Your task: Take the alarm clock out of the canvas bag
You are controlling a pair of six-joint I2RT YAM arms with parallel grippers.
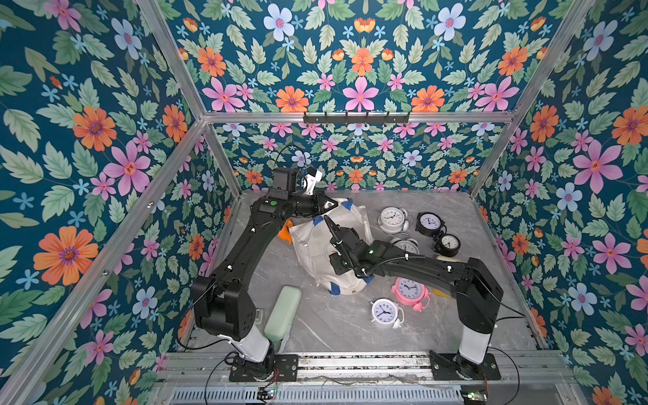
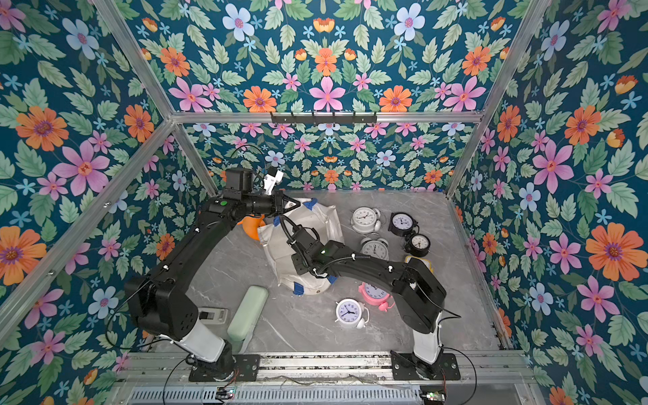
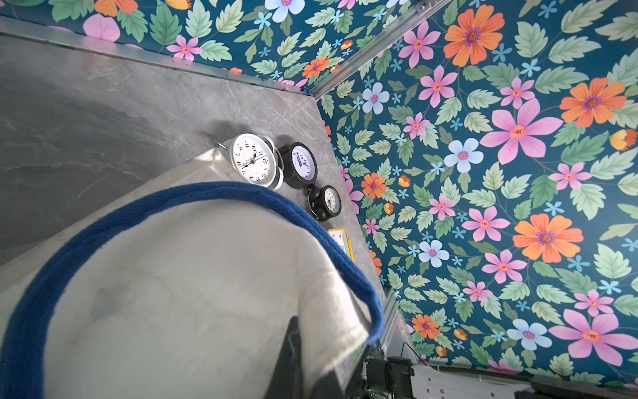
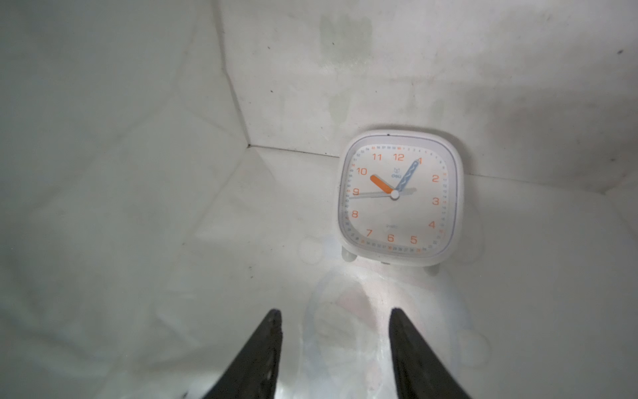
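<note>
The white canvas bag (image 1: 310,249) with blue straps lies open at the back centre. Inside it, in the right wrist view, a square white alarm clock (image 4: 392,219) rests against the bag's wall. My right gripper is down in the bag's mouth, open, its empty fingers in front of the clock. My left gripper (image 1: 326,204) is shut at the bag's upper rim; the left wrist view shows canvas and a blue strap (image 3: 206,191) around its fingers, but whether it pinches cloth is unclear.
Several clocks, including a white one (image 1: 391,219), a pink one (image 1: 409,290) and a white one (image 1: 384,312), stand right and front of the bag. A green case (image 1: 283,310) lies front left; an orange object (image 2: 251,226) sits beside the bag.
</note>
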